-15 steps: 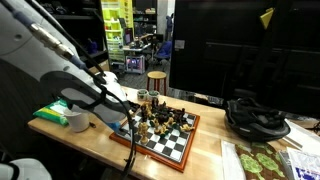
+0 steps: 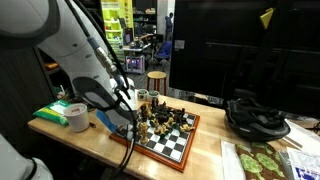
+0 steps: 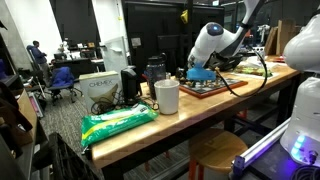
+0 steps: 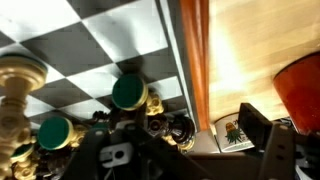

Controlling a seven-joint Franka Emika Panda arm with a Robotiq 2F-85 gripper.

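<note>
The chessboard [image 2: 168, 148] lies on the table with gold and dark pieces crowded over its far half. In the wrist view a gold piece [image 4: 15, 100] stands at the left, and another piece lies tipped with its green base [image 4: 128, 92] showing. Dark pieces [image 4: 180, 130] cluster by the board's brown edge [image 4: 194, 50]. My gripper hangs above this edge, its dark fingers [image 4: 268, 140] apart; I see nothing gripped. From the side, my gripper [image 3: 197, 80] is over the board's near end, by the white mug [image 3: 167, 98].
A green bag [image 3: 118, 124] lies near the table's end, with a white box [image 3: 97, 90] behind it. A black bag [image 2: 257, 118] sits right of the board. Bare table [image 2: 208, 150] separates the board from the papers [image 2: 262, 162].
The arm has swung right in exterior view 1, its forearm now more upright and its gripper still near the board's left edge. The pieces on the board look unmoved.
</note>
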